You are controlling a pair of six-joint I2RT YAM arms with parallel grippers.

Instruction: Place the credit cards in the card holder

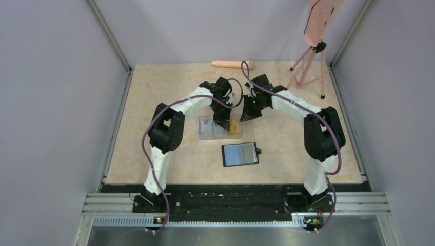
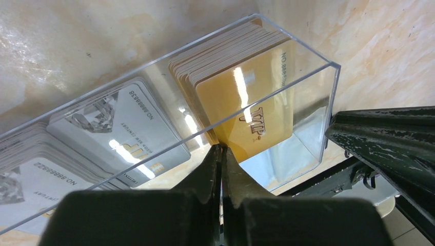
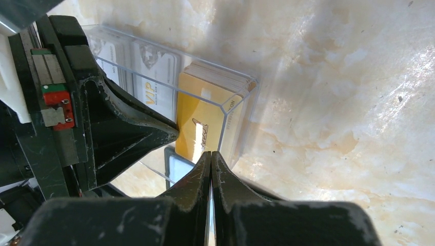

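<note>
A stack of gold VIP cards (image 2: pixel 256 113) lies in the end section of a clear box (image 2: pixel 331 102), its top card flat on the pile. Two piles of white cards (image 2: pixel 123 123) fill the rest of the box. My left gripper is shut at the lower edge of the gold stack, nothing between its fingers. My right gripper is shut and empty, just outside the box's end wall. The card holder (image 1: pixel 241 154), black-edged with pale blue and grey sleeves, lies open on the table in front of the box.
A pinkish roll (image 1: pixel 233 64) lies at the table's back edge, beside a pink tripod stand (image 1: pixel 308 66) at the back right. Both grippers are close together at the box. The table is clear on the left and right.
</note>
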